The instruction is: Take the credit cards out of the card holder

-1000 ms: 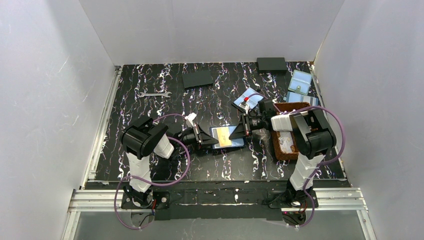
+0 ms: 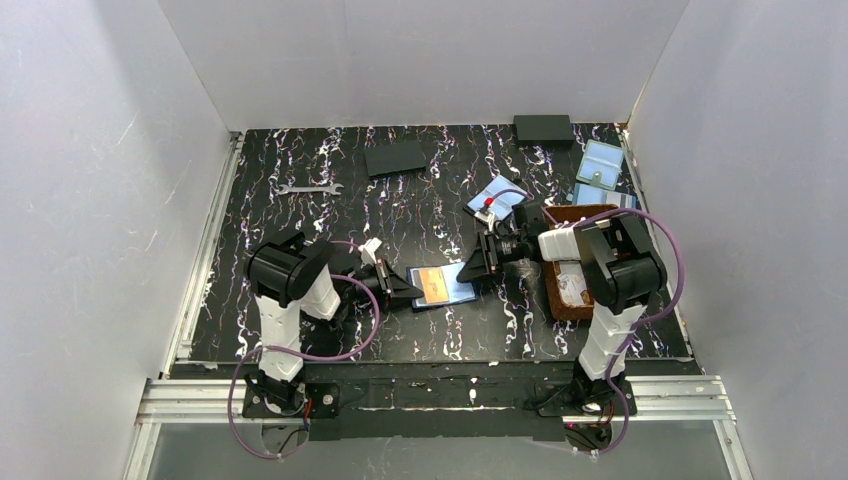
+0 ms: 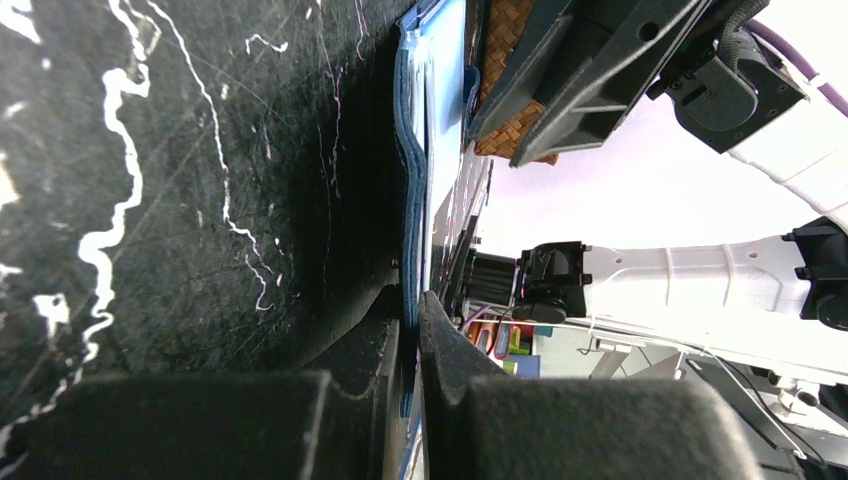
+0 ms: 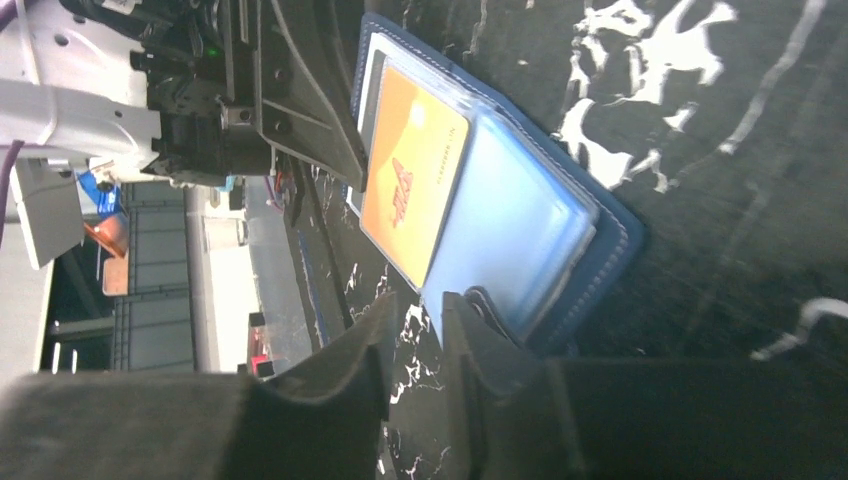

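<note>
An open blue card holder (image 2: 455,283) lies between my grippers, an orange card (image 2: 433,284) in its left part. My left gripper is shut on the holder's edge, seen edge-on in the left wrist view. My right gripper is at the holder's right part, over the light blue pocket (image 4: 510,220); its blurred fingers look part open, with a dark strip of the holder just beyond them. Whether anything lies between them I cannot tell.
A brown woven basket (image 2: 555,300) stands at the right beneath my right arm. Another blue holder (image 2: 490,188), two black blocks (image 2: 395,158) and a wrench (image 2: 310,189) lie farther back. The front and middle table are fairly clear.
My left gripper and the holder have moved left and slightly toward the front since a second ago. The right gripper has shifted slightly at the holder's right part.
</note>
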